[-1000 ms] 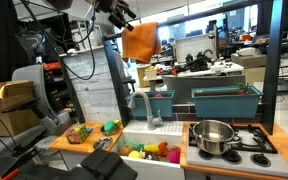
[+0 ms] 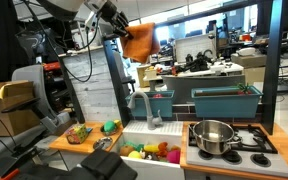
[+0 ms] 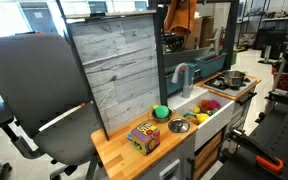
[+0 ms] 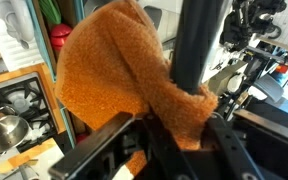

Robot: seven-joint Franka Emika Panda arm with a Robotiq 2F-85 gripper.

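Observation:
An orange cloth hangs high above the counter in exterior view 1, beside the near end of the overhead rail. My gripper is at the cloth's upper left edge, shut on it. In the wrist view the cloth fills the middle and runs down between the fingers, hiding much of the fingertips. A dark bar passes close by the cloth there; whether they touch, I cannot tell. Exterior view 2 shows only part of the cloth, at the top edge.
Below are a sink faucet, colourful items in the white sink basin, and a steel pot on the stove. A patterned box stands on the left counter. The overhead rail limits room around the arm.
The arm has shifted slightly around the cloth's upper left corner. The cloth still hangs in about the same place, somewhat more gathered at its top.

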